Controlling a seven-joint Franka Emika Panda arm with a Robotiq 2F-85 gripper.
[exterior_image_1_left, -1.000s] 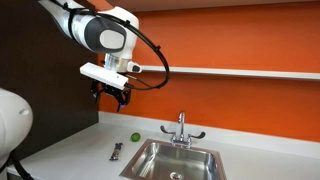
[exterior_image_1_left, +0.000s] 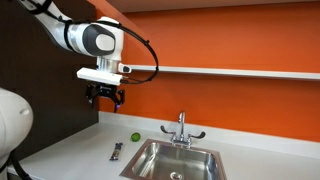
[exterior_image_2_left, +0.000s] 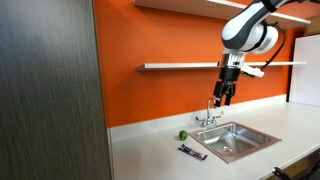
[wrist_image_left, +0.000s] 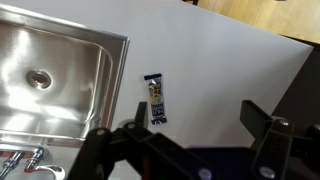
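Observation:
A small wrapped bar (wrist_image_left: 155, 98), dark at both ends with a pale patterned middle, lies flat on the white counter beside the sink. It shows as a narrow strip (exterior_image_1_left: 116, 151) in exterior view 1 and as a dark packet (exterior_image_2_left: 193, 152) in exterior view 2. A round green item (exterior_image_1_left: 136, 137) rests on the counter behind it. High above the counter hangs my gripper (exterior_image_1_left: 106, 104); its fingers (wrist_image_left: 259, 120) stand wide apart at the bottom of the wrist view. It is open, with nothing held between them.
A steel sink (exterior_image_1_left: 150, 164) with a faucet (exterior_image_1_left: 181, 130) is set into the counter (exterior_image_1_left: 70, 155). Shelves (exterior_image_2_left: 200, 66) run along the orange wall above. In exterior view 2 a tall dark panel (exterior_image_2_left: 50, 90) stands at the left. The counter around the bar is clear.
The arm and gripper have shifted slightly left and lower in exterior view 1, with the wrist turned somewhat. The bar and green item have not moved.

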